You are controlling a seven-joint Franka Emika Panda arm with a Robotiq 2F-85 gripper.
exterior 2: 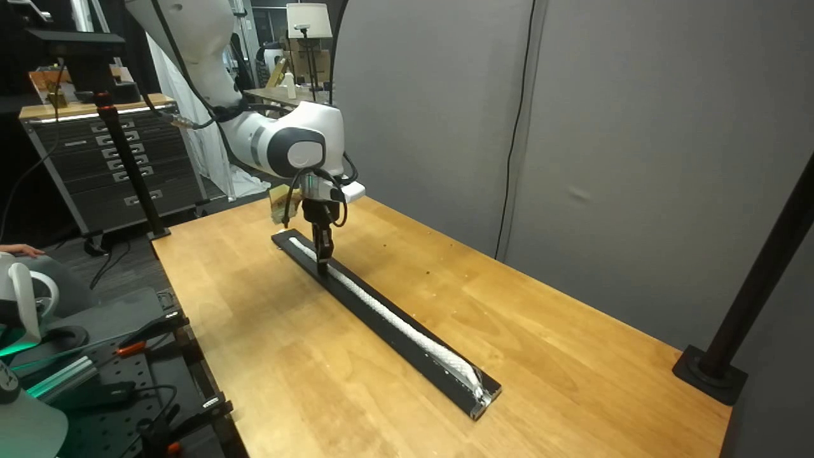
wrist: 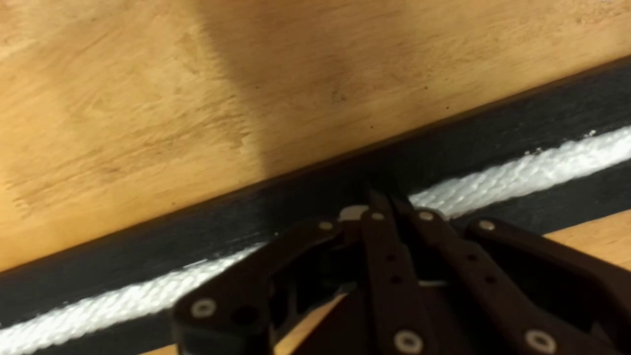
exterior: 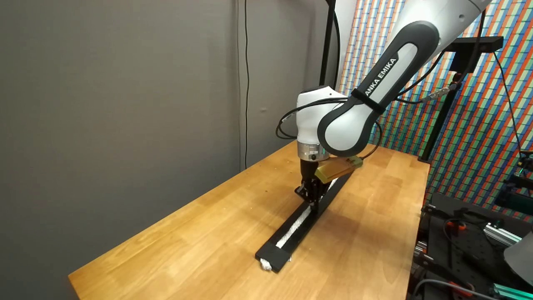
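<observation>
A white braided rope (exterior 2: 412, 333) runs lengthwise along a long black board (exterior 2: 358, 306) on the wooden table. My gripper (exterior: 314, 208) points straight down at the board, its tips at the rope line in both exterior views. In the wrist view the fingers (wrist: 390, 260) lie close together, with nothing visible between them. The rope (wrist: 526, 171) emerges on either side of the dark fingers, which hide a short stretch of it. Whether the tips press on the rope cannot be made out.
Bare table (exterior: 200, 240) lies on both sides of the board. A grey wall (exterior: 150, 100) borders one long side. A black post (exterior 2: 732, 305) stands at a table corner, and a cart with tools and cables (exterior 2: 130, 381) adjoins the opposite long edge.
</observation>
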